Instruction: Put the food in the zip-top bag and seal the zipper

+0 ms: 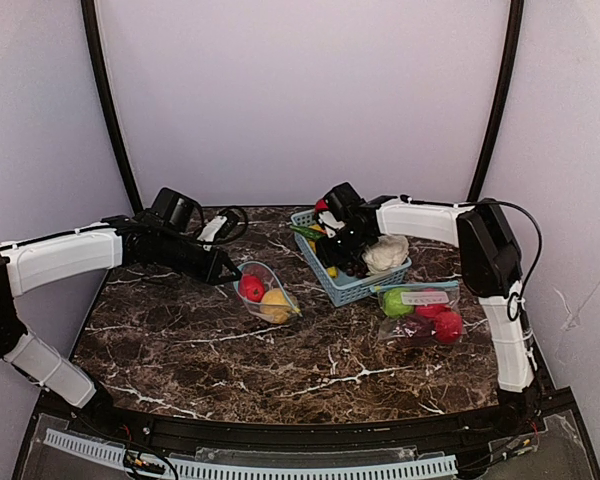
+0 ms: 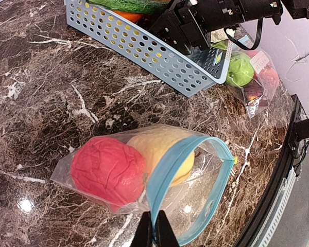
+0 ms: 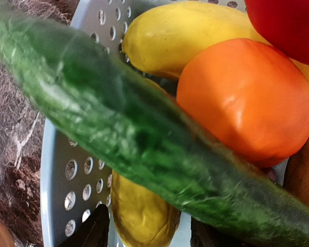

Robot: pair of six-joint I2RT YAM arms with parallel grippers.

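The clear zip top bag (image 2: 165,200) lies with its light blue zip mouth spread wide; a red round food (image 2: 107,169) and a pale yellow one (image 2: 159,149) rest inside. My left gripper is shut on the bag's zip edge. Low inside the basket, my right gripper is open, its fingers (image 3: 95,229) on either side of the lower end of a yellow elongated food (image 3: 141,211). A cucumber (image 3: 118,113) crosses over that food and hides its upper part.
The blue-grey basket (image 2: 165,67) also holds an orange food (image 3: 247,98), a red one (image 3: 293,25) and a cauliflower (image 1: 386,254). A second filled bag (image 1: 420,312) lies at the right. The front of the table is bare.
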